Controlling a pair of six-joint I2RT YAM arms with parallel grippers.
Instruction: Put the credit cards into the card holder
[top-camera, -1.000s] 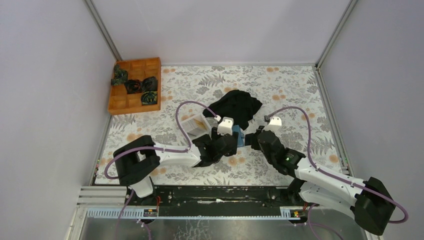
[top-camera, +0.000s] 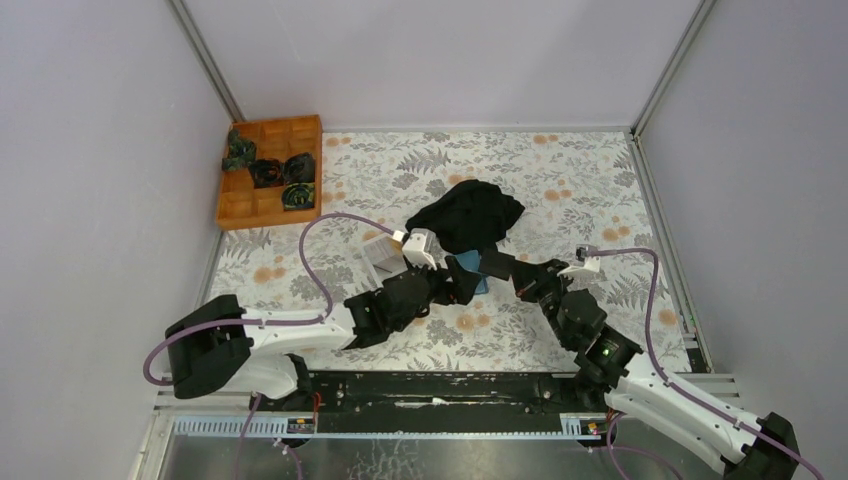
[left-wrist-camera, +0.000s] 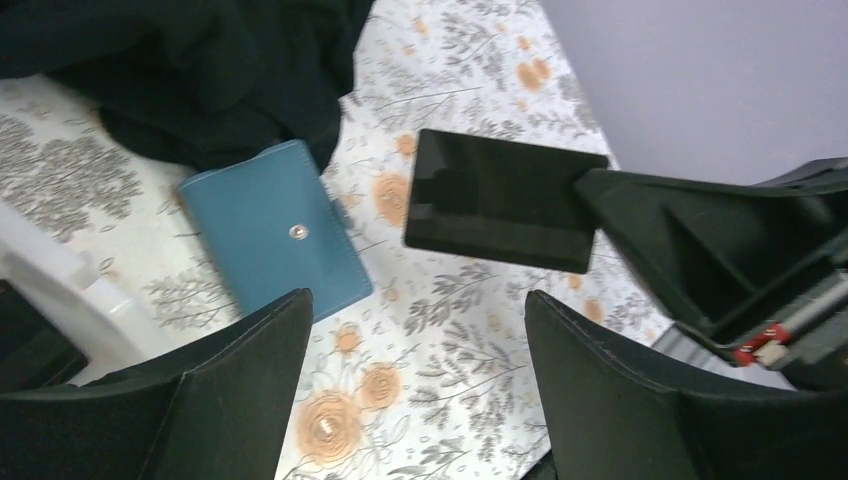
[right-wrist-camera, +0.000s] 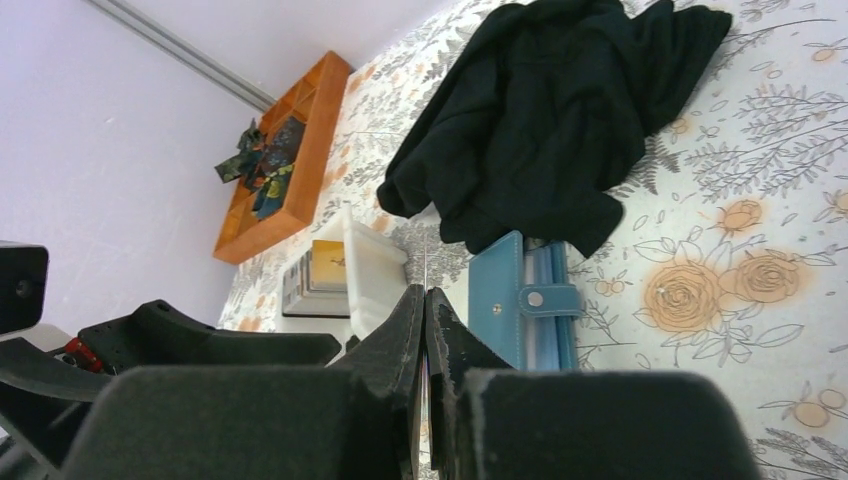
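A dark card is held at its edge by my right gripper (top-camera: 522, 272), raised over the table; in the right wrist view its fingers are closed on a thin edge. The blue card holder (left-wrist-camera: 262, 235) with a snap strap (right-wrist-camera: 545, 298) lies below, beside a white container (right-wrist-camera: 375, 276) holding cards (right-wrist-camera: 328, 262). My left gripper hangs over the holder, left of the dark card, its fingers part open with nothing between them.
A crumpled black cloth (top-camera: 465, 212) lies behind the holder. A wooden tray (top-camera: 240, 205) with dark items stands at the back left. The table to the right is clear.
My right gripper has moved right and toward the front with the card, the wrist turning. My left arm has shifted left, its wrist tilting.
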